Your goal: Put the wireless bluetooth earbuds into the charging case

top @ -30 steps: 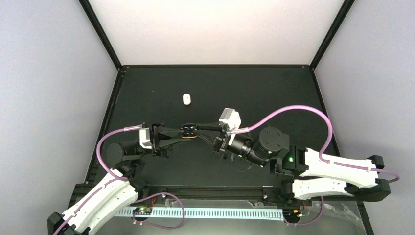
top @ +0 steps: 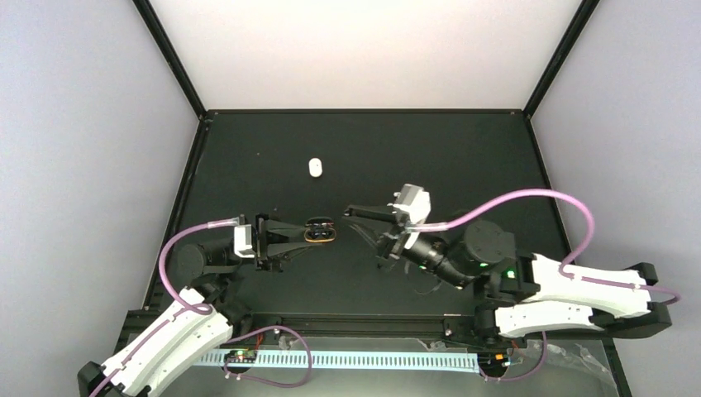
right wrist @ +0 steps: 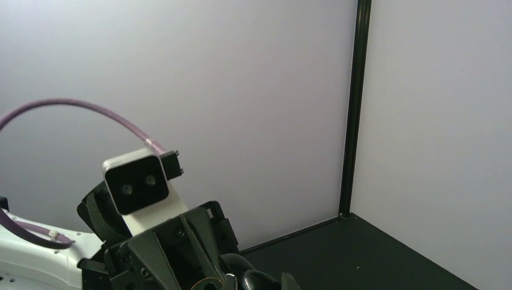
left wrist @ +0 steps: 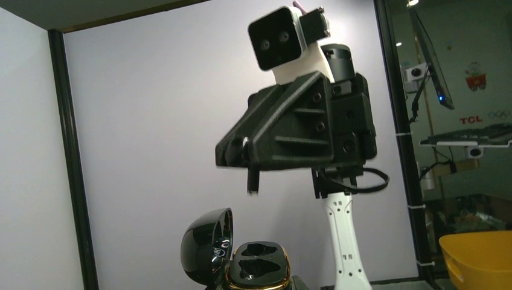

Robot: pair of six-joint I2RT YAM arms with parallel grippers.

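Observation:
The black charging case (top: 320, 234), its lid (left wrist: 207, 246) standing open and a gold line round its base, is clamped by my left gripper (top: 321, 231). Two dark wells show in the case's top face; I cannot tell whether either is filled. To the right of the case and apart from it, my right gripper (top: 347, 217) is shut on a black earbud (left wrist: 253, 180). Its dark stem points down from the fingertips in the left wrist view. At the bottom of the right wrist view the glossy earbud (right wrist: 259, 281) appears beside the case, partly cut off.
A small white rounded object (top: 315, 168) lies on the black table (top: 430, 149) behind the case. Most of the table's rear is bare. Walls enclose the back and sides.
The right gripper was up against the case about a second ago. It has since drawn back to the right, opening a gap. The left gripper and case are almost where they were.

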